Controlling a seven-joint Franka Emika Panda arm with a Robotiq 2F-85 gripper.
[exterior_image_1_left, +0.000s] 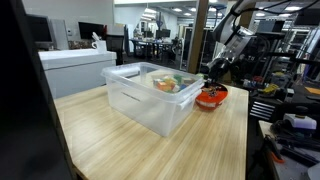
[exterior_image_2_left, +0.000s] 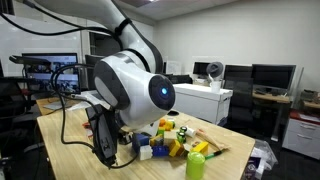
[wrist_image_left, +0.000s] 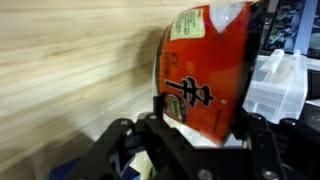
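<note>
An orange-red object (wrist_image_left: 205, 75) with a pale side and a black printed mark fills the middle of the wrist view. My gripper is shut on it, dark fingers showing on either side of its lower part. In exterior view 1 the orange-red object (exterior_image_1_left: 210, 99) is seen at the table's right end, under the arm; whether it touches the table cannot be told. My dark gripper (exterior_image_2_left: 112, 150) shows beneath the white arm in exterior view 2, where the arm hides most of what it grasps.
A translucent bin (exterior_image_1_left: 140, 99) with several colourful items stands left of the arm. Exterior view 2 shows several coloured blocks, a blue block (exterior_image_2_left: 144, 140) and a green cylinder (exterior_image_2_left: 195, 165) on the table. The wooden table (exterior_image_1_left: 110, 135) is bare in front of the bin.
</note>
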